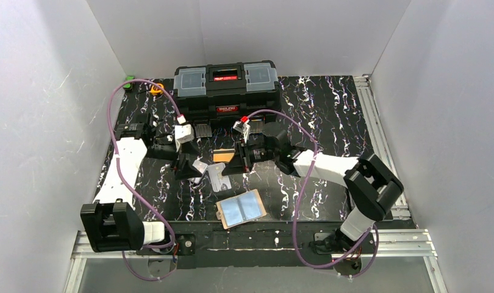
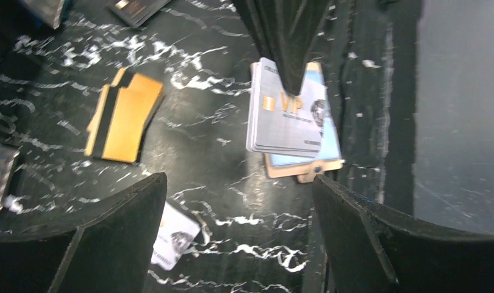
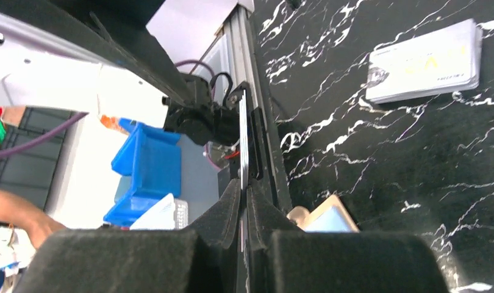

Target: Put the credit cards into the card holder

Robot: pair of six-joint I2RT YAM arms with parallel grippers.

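My right gripper [image 1: 235,165] is shut on a silver VIP card stack, held raised; it shows edge-on in the right wrist view [image 3: 244,140]. My left gripper is open, facing those cards from the left, nothing between its fingers. Below it more silver cards lie on the marble table, also in the right wrist view [image 3: 422,61]. Orange cards [image 2: 122,119] lie behind. The card holder [image 1: 241,209], light blue on tan, lies near the front edge, partly hidden behind the held cards in the left wrist view.
A black toolbox [image 1: 226,97] stands at the back, with grey metal items before it. An orange tape measure [image 1: 157,90] and a green object [image 1: 128,83] sit at the back left. The table's right part is fairly clear.
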